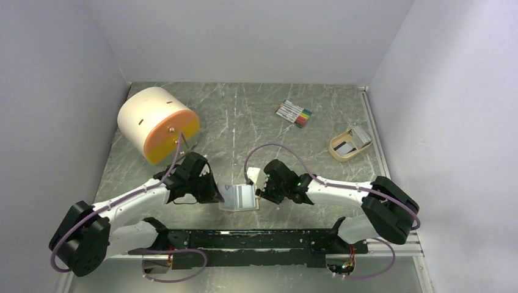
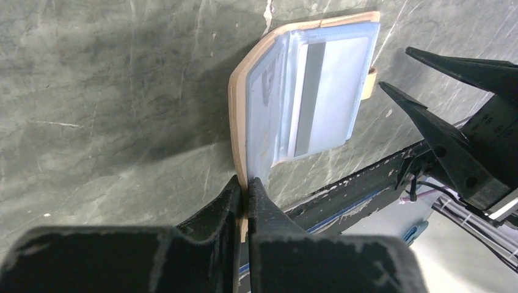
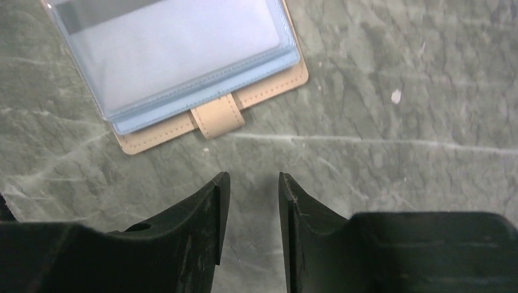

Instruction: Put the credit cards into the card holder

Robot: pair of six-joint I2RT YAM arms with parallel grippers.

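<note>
The card holder (image 1: 246,198) lies open near the front of the table, with tan edges and clear bluish sleeves. Its left leaf (image 2: 266,110) is raised, and my left gripper is shut on that tan edge. Through the right sleeve (image 2: 336,91) a white card-like panel with a dark grey stripe shows. Off the holder's right side, by its small tan tab (image 3: 218,116), my right gripper stands open, nothing between its fingers. White and dark cards (image 1: 345,148) rest in a small tan basket (image 1: 336,152) at the right.
Several coloured pens (image 1: 293,113) lie at the back centre. A large cream cylinder with an orange and yellow end (image 1: 153,122) stands at the back left. Between them the grey table is bare. A black bar (image 1: 256,239) runs along the front edge.
</note>
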